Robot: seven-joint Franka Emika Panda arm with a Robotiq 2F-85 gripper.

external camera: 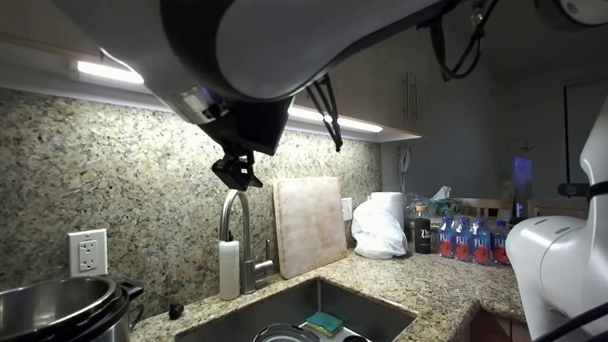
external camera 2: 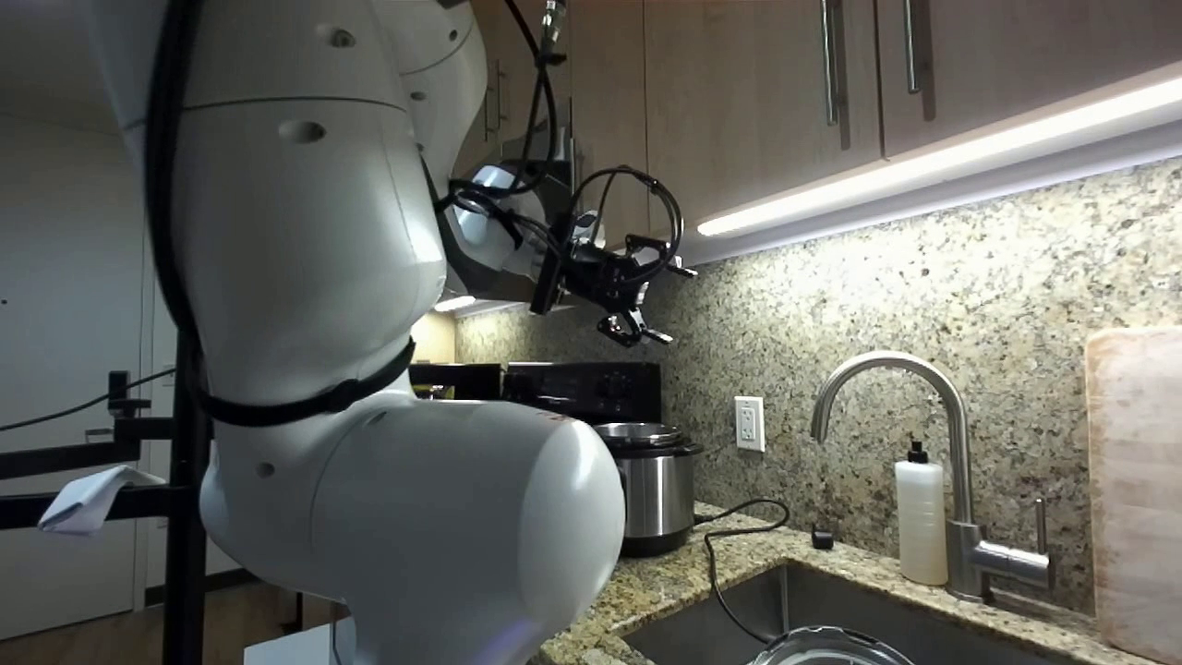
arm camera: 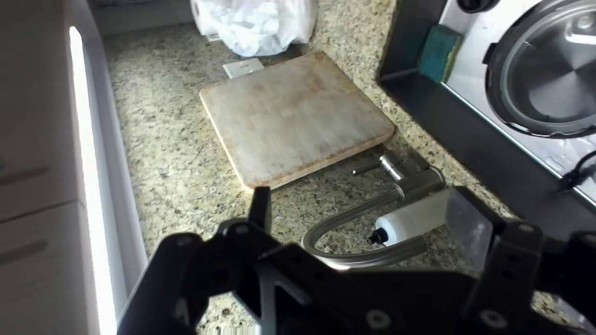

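My gripper (external camera 2: 671,305) is open and empty, held high above the counter near the backsplash. In the wrist view its two fingers (arm camera: 260,209) stand wide apart at the bottom. Beyond them are the curved steel faucet (arm camera: 357,215), a white soap bottle (arm camera: 416,217) and a wooden cutting board (arm camera: 301,120). The board leans on the backsplash right of the faucet (external camera: 246,239) in the first exterior view. Inside the sink (external camera: 376,310) lie a green and yellow sponge (external camera: 325,323) and a clear round lid (arm camera: 550,72).
A steel pot (external camera 2: 656,488) stands left of the sink, its cord trailing into it. Upper cabinets (external camera 2: 753,111) overhang the counter. Toward the right are a white plastic bag (external camera: 379,231), a black bottle (external camera: 422,233) and several water bottles (external camera: 480,242).
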